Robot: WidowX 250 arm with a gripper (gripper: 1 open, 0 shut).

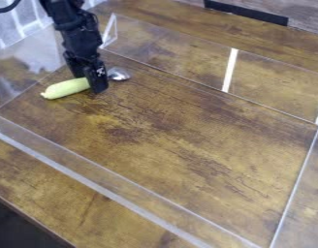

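My black gripper (92, 77) is low at the upper left of the camera view, open, its fingertips down by the right end of the pale green handle of a spoon lying on the wooden surface. The silver end of the green-handled spoon lies just right of the gripper, partly hidden by it. Whether the fingers touch the spoon I cannot tell.
A low clear-walled enclosure surrounds the wooden floor (174, 145). The gripper is near its left corner. The middle and right of the floor are clear. A dark bar (240, 13) lies at the back, outside the walls.
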